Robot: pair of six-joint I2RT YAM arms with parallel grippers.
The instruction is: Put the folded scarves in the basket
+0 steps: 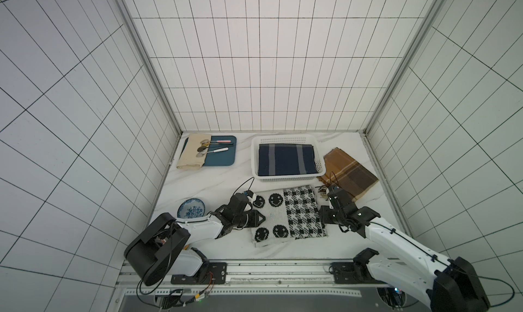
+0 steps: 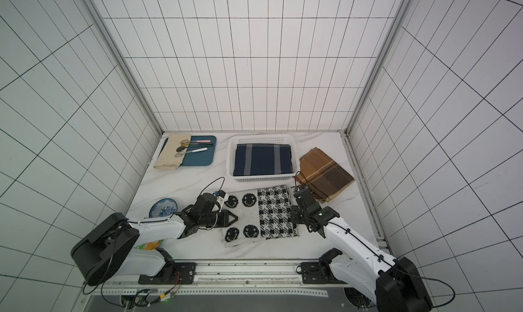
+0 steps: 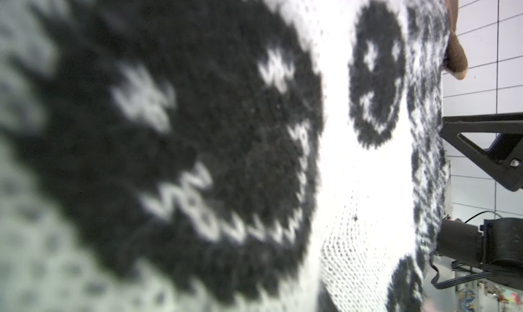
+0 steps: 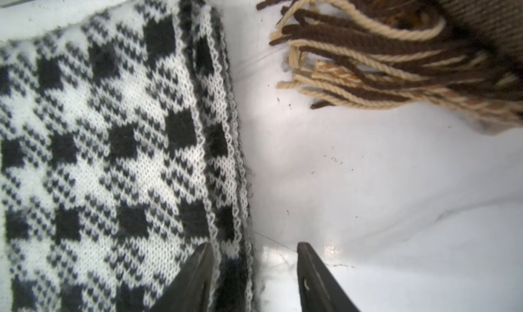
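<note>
The folded scarf [image 1: 277,214], pale with black smiley patches at one end and black-and-white check at the other, lies flat on the table in front of the basket [image 1: 256,167]. At its smiley end sits my left gripper [image 1: 260,219]; the left wrist view is filled by scarf, so how its fingers stand is hidden. By the checked end is my right gripper, its fingers apart, one over the scarf's folded edge and the other above bare table. A dark blue striped cloth [image 1: 286,159] lies inside the white basket.
A brown plaid scarf [image 1: 346,170] with fringe lies right of the basket, close to the right gripper. A blue tray [image 1: 222,158] with beige cloth and cutlery is at back left. A blue patterned plate [image 1: 190,207] sits near the left arm.
</note>
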